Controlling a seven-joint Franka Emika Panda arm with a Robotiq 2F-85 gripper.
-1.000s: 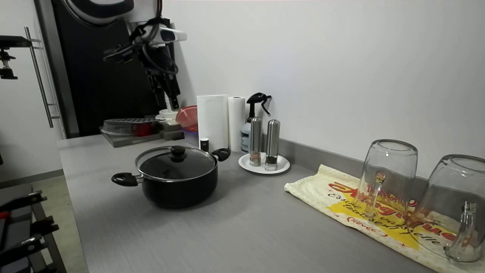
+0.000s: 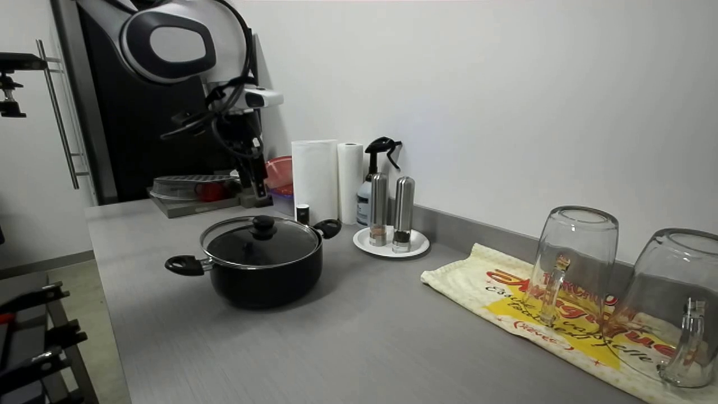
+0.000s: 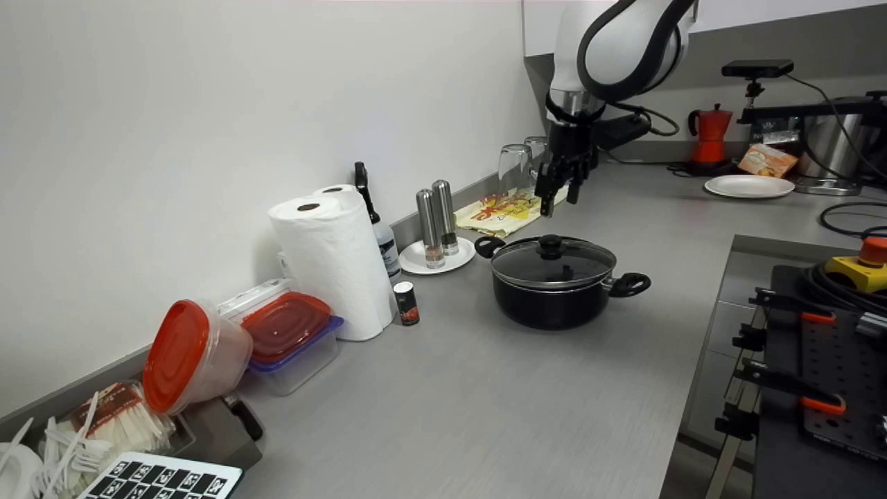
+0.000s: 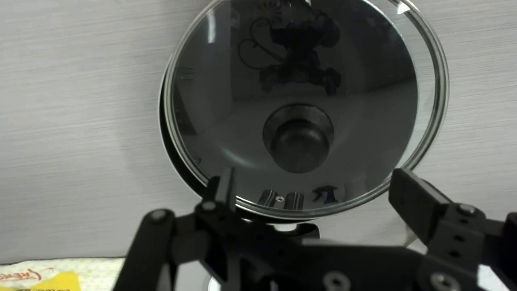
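Note:
On the grey counter stands a black two-handled pot, covered by a glass lid with a round black knob. In the wrist view the lid sits slightly off-centre, with a dark sliver of the pot's rim showing along its left side. My gripper hangs above the pot, fingers pointing down and apart from the lid. Its fingers are spread wide, open with nothing between them. The knob lies ahead of the fingertips in the wrist view.
A white plate with two steel grinders stands by the wall, near paper towel rolls and a spray bottle. Glass mugs rest upside down on a cloth. A small dark jar is beside the rolls. The counter's front is clear.
My arm has come down, bringing the open gripper lower in exterior view 1. The pot and its lid have stayed put.

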